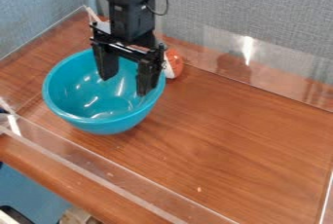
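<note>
My black gripper [127, 70] hangs over a turquoise bowl [78, 106] at the left of the wooden table, fingers spread open on either side near the bowl's inner back and right area, with nothing visible between them. The bowl stands upright and looks empty where visible; its back part is partly hidden by the gripper. A small red and white object [173, 63] lies just behind the bowl to the right, beside my gripper.
The wooden table [235, 145] is clear across its right and front. Clear low walls run along its edges, and a grey textured wall [260, 18] stands behind.
</note>
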